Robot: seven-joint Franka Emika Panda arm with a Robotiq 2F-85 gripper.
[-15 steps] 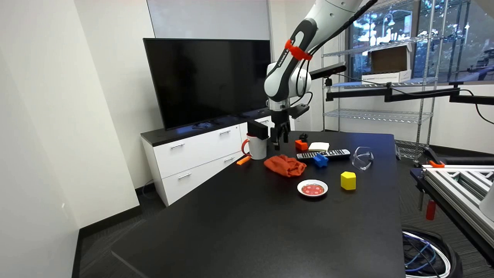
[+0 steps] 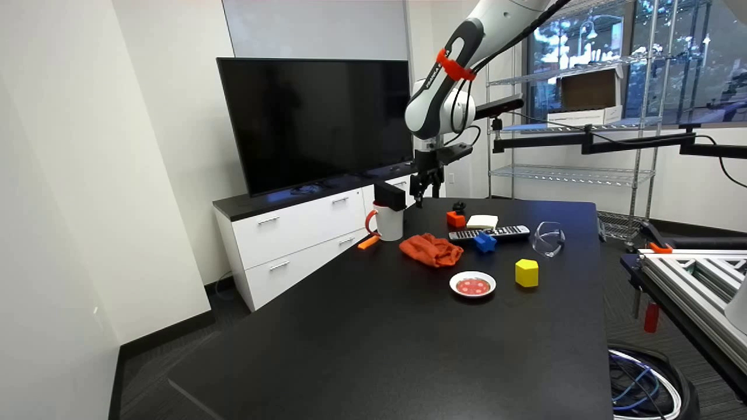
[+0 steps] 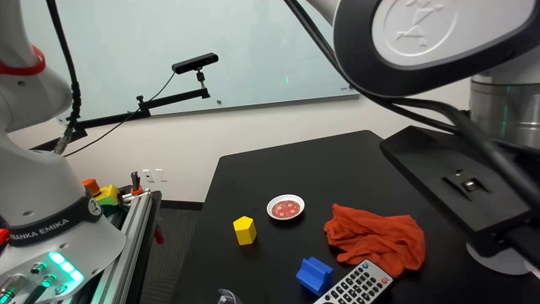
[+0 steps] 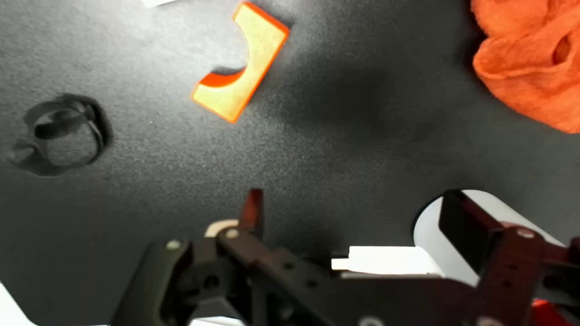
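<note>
In exterior view 1 my gripper (image 2: 419,199) hangs above the far end of the black table, just right of the white mug (image 2: 393,224) and clear of the tabletop. The mug has a red handle and a black block (image 2: 390,196) at its top. From the wrist view, my gripper stands open, its fingers wide apart. Below it, a white rounded object (image 4: 432,231), probably the mug, is partly covered by the right finger. An orange notched piece (image 4: 253,68) and a dark looped band (image 4: 65,133) lie on the table. Exterior view 2 does not show the gripper.
A crumpled orange cloth (image 2: 431,249), a remote (image 2: 515,231), a blue piece (image 2: 484,242), clear glasses (image 2: 548,238), a small dish (image 2: 473,291) and a yellow block (image 2: 526,273) lie around. The table's near half is bare.
My gripper has risen away from the table, and the wrist has shifted slightly to the right in exterior view 1. The objects on the table have not moved.
</note>
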